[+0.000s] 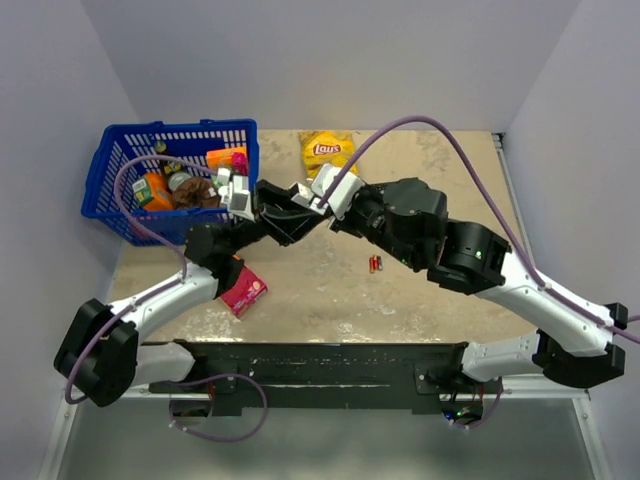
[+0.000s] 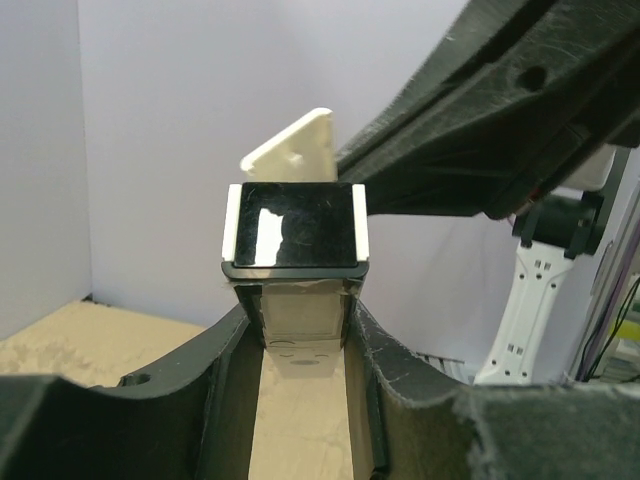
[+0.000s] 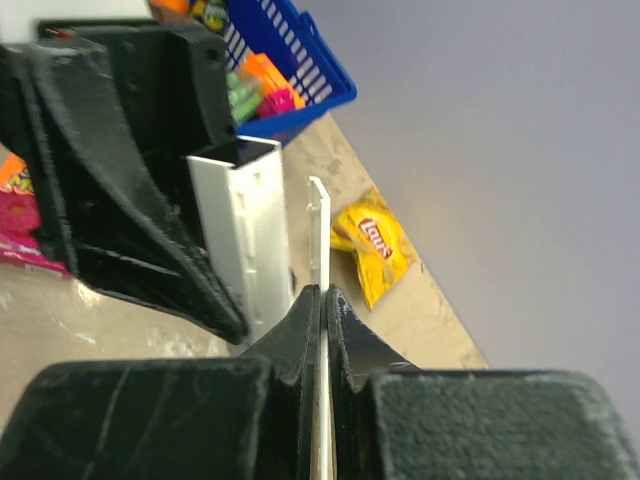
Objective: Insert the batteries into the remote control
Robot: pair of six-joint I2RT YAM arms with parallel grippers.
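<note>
High over the table, the two grippers meet. My left gripper [image 1: 288, 214] is shut on the remote [image 2: 295, 225], which shows its black end and white sides in the left wrist view and a white body in the right wrist view. My right gripper is shut on a thin white piece [image 3: 321, 220], apparently the battery cover, beside the remote. Batteries [image 1: 375, 263] lie small on the table right of centre.
A full blue basket [image 1: 108, 180] stands at the back left. A yellow chip bag [image 1: 322, 148] lies at the back, a red box [image 1: 243, 292] at the front left. The table's right part is clear.
</note>
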